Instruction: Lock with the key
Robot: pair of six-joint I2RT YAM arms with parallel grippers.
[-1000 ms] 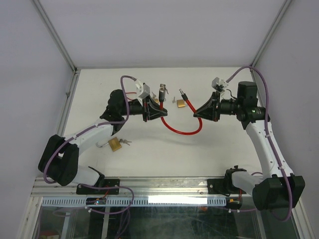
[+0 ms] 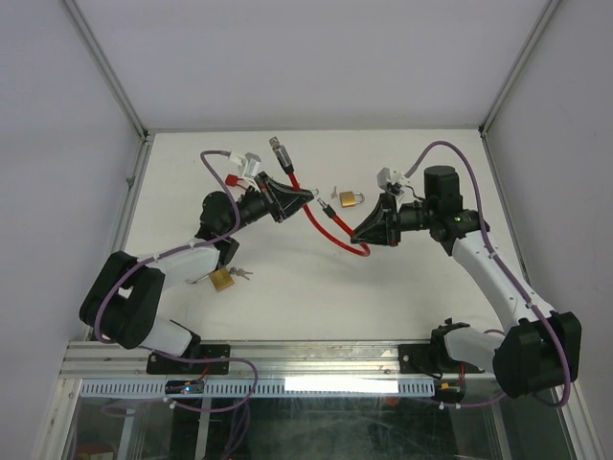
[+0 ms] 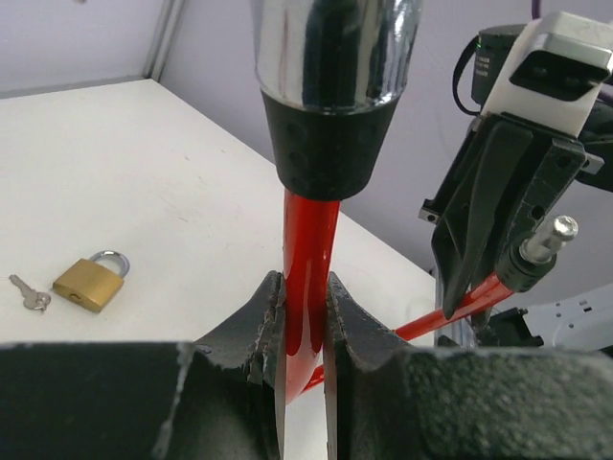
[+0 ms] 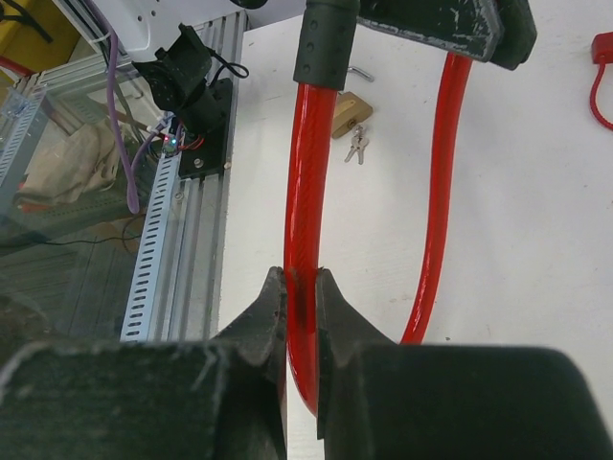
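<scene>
A red cable lock hangs bent between my two grippers. Its metal lock head (image 3: 335,48) with a black collar (image 3: 316,149) rises above my left gripper, which is shut on the red cable just below. My right gripper is shut on the cable near the other end, below a black sleeve (image 4: 326,43). That end's silver tip (image 3: 551,238) is bare in the left wrist view. From above, the tip (image 2: 323,201) points up-left and sits apart from the lock head (image 2: 276,144). Whether a key sits in the head cannot be made out.
A brass padlock (image 2: 351,198) lies behind the grippers with a small key (image 2: 334,193) beside it. Another padlock (image 2: 221,279) and loose keys (image 2: 241,272) rest at the front left. The table's middle front (image 2: 306,307) is clear.
My right gripper has moved left, bringing the silver tip closer to my left gripper. The lock head has swung left and tilted, and the cable's loop has narrowed.
</scene>
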